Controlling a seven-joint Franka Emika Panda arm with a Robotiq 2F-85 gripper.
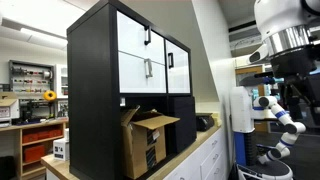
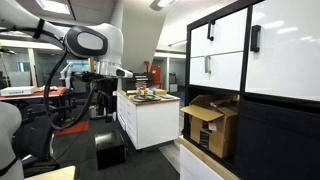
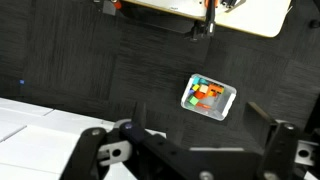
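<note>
In the wrist view my gripper stands open at the bottom edge, its two dark fingers well apart with nothing visible between them. Beyond it, far below on dark flooring, lies a pale tray (image 3: 230, 104) holding several small coloured pieces (image 3: 205, 93). The white arm hangs at the right of exterior view 1 and at the left of exterior view 2. An opened cardboard box (image 1: 151, 143) sits in a lower compartment of the black shelf unit (image 1: 92, 85), away from the arm.
White cabinet doors (image 2: 277, 45) with dark handles close the unit's upper part. White drawers (image 1: 212, 152) run below and beside it. A white cabinet (image 2: 152, 122) with items on top stands behind. A pale tabletop (image 3: 250, 15) crosses the wrist view's top. Dark floor is mostly clear.
</note>
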